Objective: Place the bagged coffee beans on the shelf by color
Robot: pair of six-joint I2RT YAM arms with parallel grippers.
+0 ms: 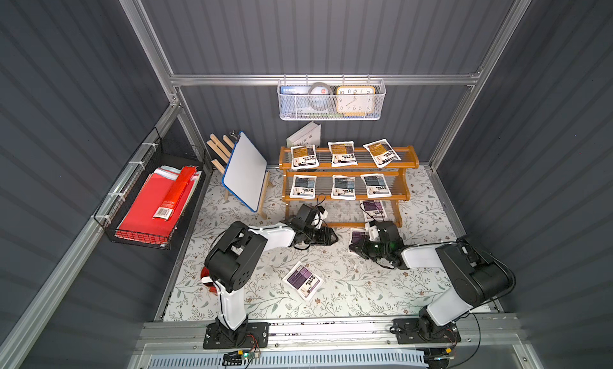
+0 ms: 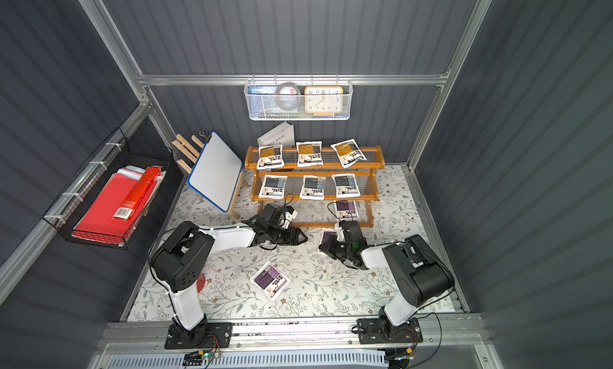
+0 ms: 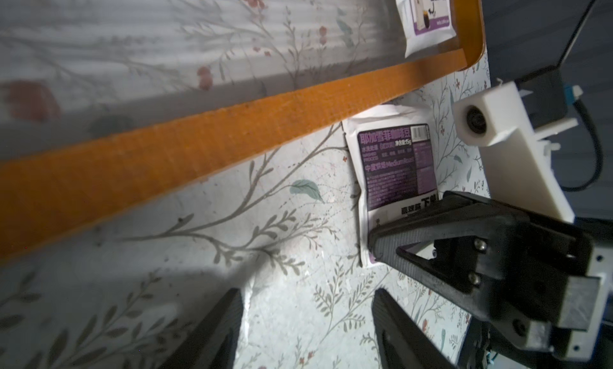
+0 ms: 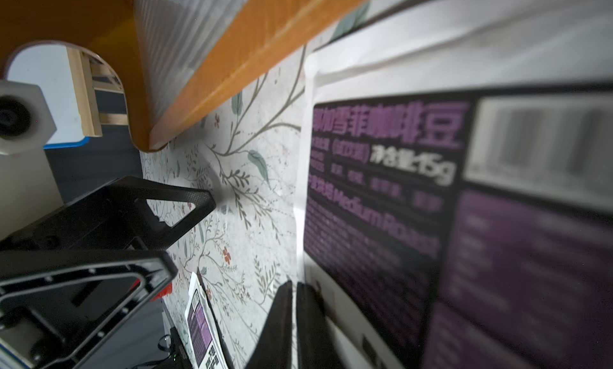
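Note:
My right gripper is nearly closed at the edge of a purple-labelled coffee bag [image 4: 408,241], which lies on the table before the shelf [image 1: 408,193]; the edge sits at its fingertips. In the left wrist view the right finger [image 3: 408,247] crosses this bag's lower part. My left gripper stands open over bare table left of it, nothing between its fingers. Another purple bag [image 1: 303,280] lies tilted nearer the front. One purple bag [image 1: 374,209] is on the bottom shelf level, right side. Three yellow-brown bags [image 1: 343,153] sit on top, three grey-blue bags [image 1: 343,187] in the middle.
At the left, a whiteboard [image 1: 245,172] leans on its easel beside the shelf. A black wire basket [image 1: 137,236] holds red items. Above the shelf hangs a white mesh basket [image 1: 332,114]. The left and middle of the bottom level look empty. Both arms are close together.

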